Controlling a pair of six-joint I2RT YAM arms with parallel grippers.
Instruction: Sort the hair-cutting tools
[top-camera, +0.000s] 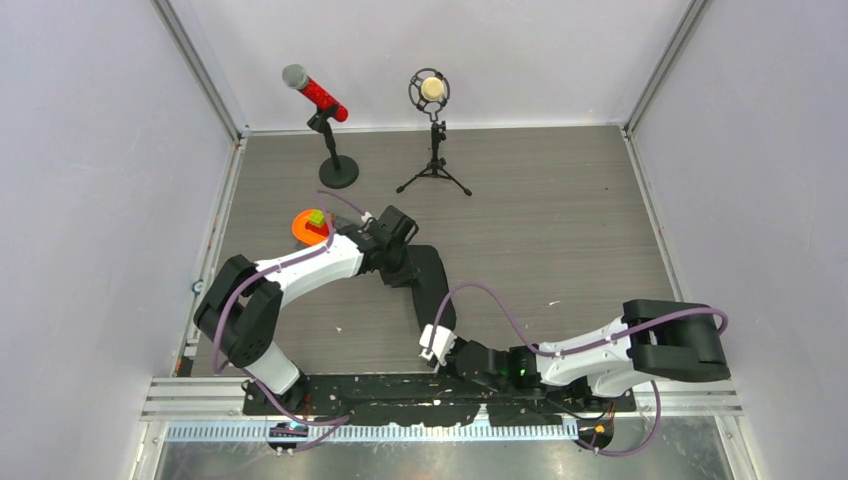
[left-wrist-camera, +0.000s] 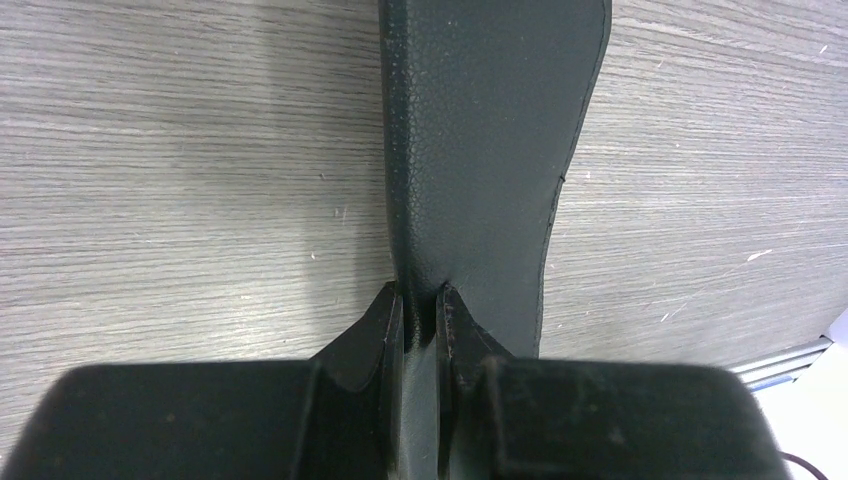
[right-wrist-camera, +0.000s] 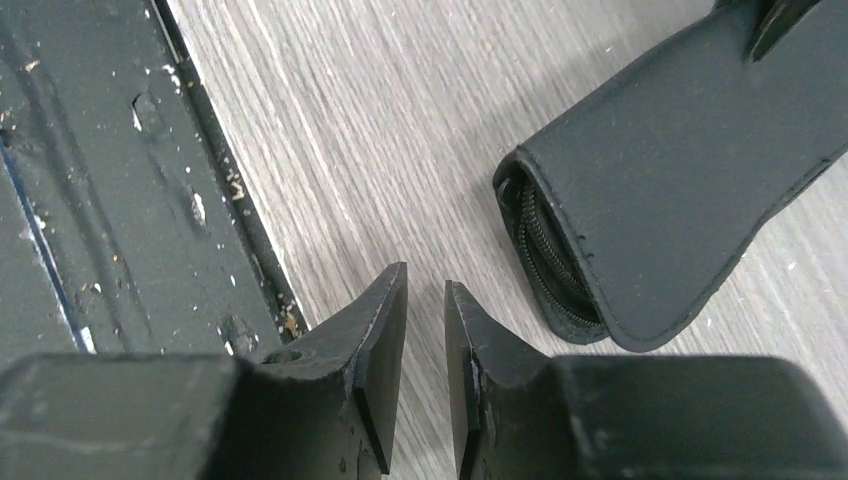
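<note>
A black leather case (top-camera: 428, 280) lies on the table near the middle front. My left gripper is shut on the left edge of this case (left-wrist-camera: 490, 150). In the right wrist view the near end of the case (right-wrist-camera: 670, 200) gapes a little, showing a zipper edge inside. My right gripper is part open beside that end, over bare table, with nothing between its fingers. What the case holds is hidden.
A red microphone on a stand (top-camera: 338, 170) and a small tripod microphone (top-camera: 436, 160) stand at the back. An orange dish (top-camera: 303, 228) with coloured blocks sits behind the left arm. The table's right side is clear.
</note>
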